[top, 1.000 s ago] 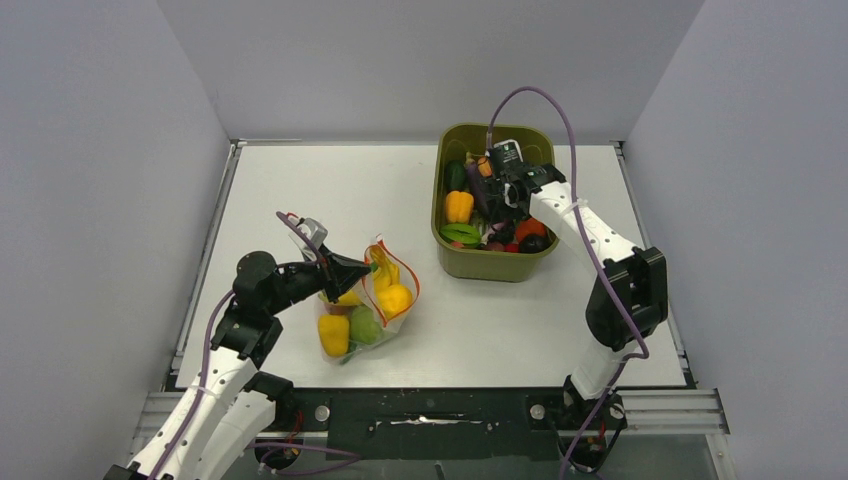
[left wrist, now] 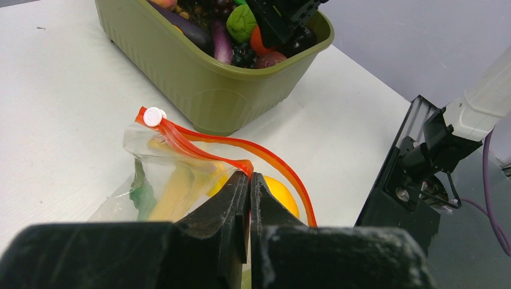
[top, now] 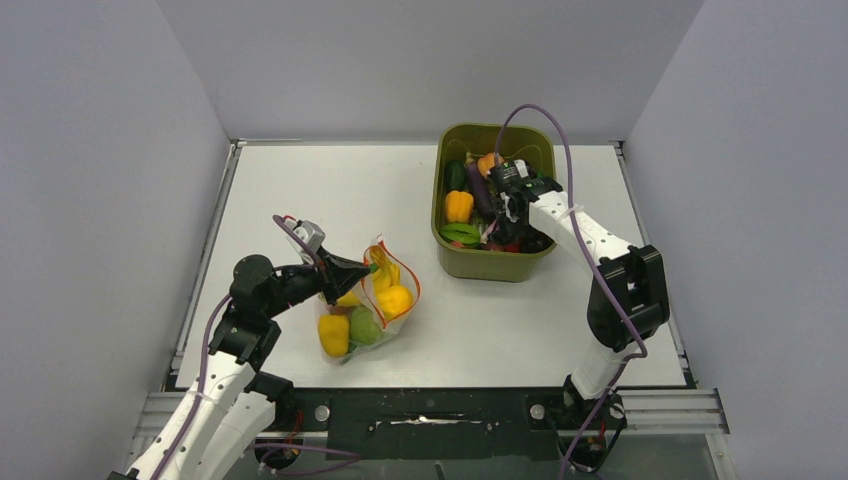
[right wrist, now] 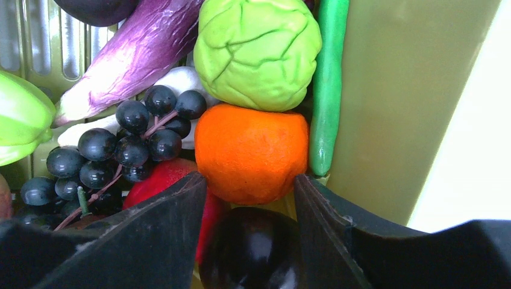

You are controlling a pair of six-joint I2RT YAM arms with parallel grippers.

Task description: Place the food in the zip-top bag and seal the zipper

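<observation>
The clear zip top bag [top: 362, 327] lies at the left on the white table, its red-edged mouth [left wrist: 265, 154] spread apart. Inside it show a yellow pepper [top: 334, 335], a green round vegetable [top: 364, 325], bananas [top: 384, 270] and a yellow fruit [top: 394, 300]. My left gripper is shut on the bag's red edge. In the green bin [top: 488, 264], my right gripper is part open, fingertips on either side of an orange food piece [right wrist: 252, 150]; I cannot tell whether both touch it. A dark round piece [right wrist: 252, 247] sits between the fingers, nearer the palm.
Around the orange piece crowd a green cabbage [right wrist: 258, 51], a long green vegetable [right wrist: 328, 84], black grapes [right wrist: 131, 150] and a purple eggplant [right wrist: 135, 57]. The bin's wall [right wrist: 398, 102] stands close on the right. Bare table separates bag and bin.
The right gripper has moved down and toward the front within the bin, now covering the orange piece in the top view. The left arm and the bag have stayed put.
</observation>
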